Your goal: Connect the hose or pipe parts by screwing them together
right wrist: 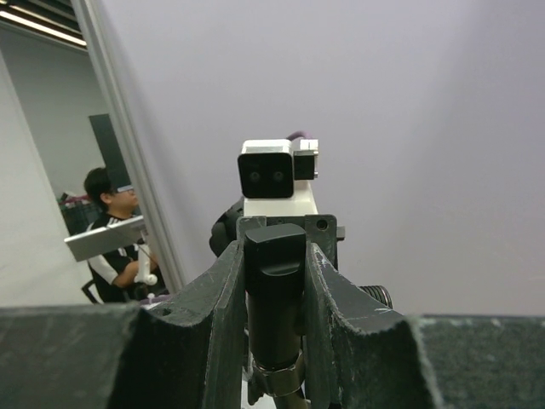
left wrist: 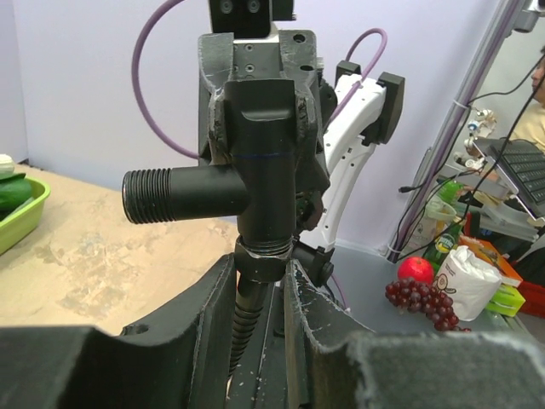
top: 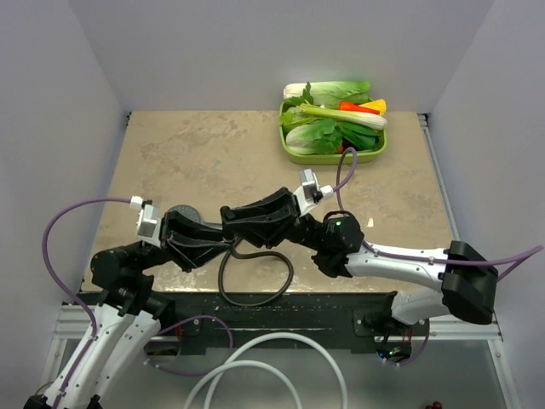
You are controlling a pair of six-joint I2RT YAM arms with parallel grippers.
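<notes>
My left gripper is closed round a collar of the black hose fitting (left wrist: 270, 200), which has a threaded side branch (left wrist: 183, 194); ribbed hose (left wrist: 244, 334) runs down below it. My right gripper faces it, shut on the upper part of the black fitting (right wrist: 274, 298). In the top view both grippers meet above the middle front of the counter, hiding much of the fitting, and the dark hose (top: 285, 281) loops down beneath them beside a round grey piece (top: 183, 210).
A green basket (top: 332, 158) of vegetables stands at the back right of the beige counter. White tubes (top: 328, 358) loop below the front edge. Grey walls flank the counter. A person (right wrist: 111, 256) sits beyond the wall's edge.
</notes>
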